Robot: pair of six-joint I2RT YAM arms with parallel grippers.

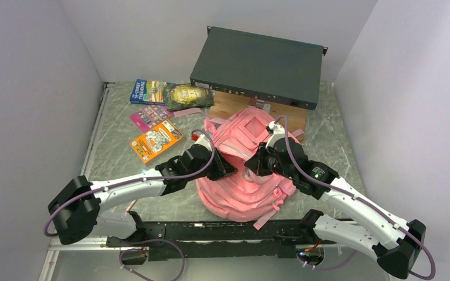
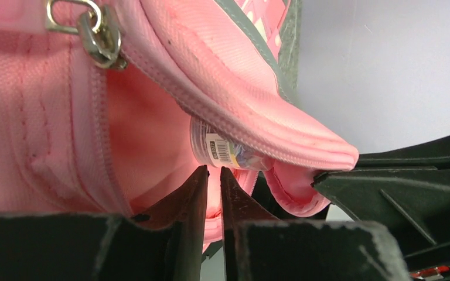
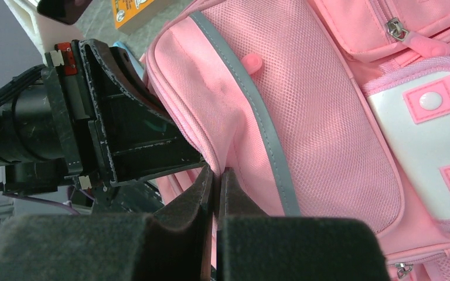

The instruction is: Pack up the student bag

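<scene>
The pink student bag lies in the middle of the table, its zipped main pocket gaping. My right gripper is shut on the edge of the bag's flap, holding it up. Inside the opening my left gripper points inward, its fingers almost together; whatever may be between them cannot be made out. Under the flap a clear round container with a barcode label sits in the pocket, beyond my left fingertips. The bag's depths are mostly hidden.
Left of the bag lie an orange box, a pink card sheet, a blue book and a dark book. A large dark equipment case overhangs the back. The table's right side is clear.
</scene>
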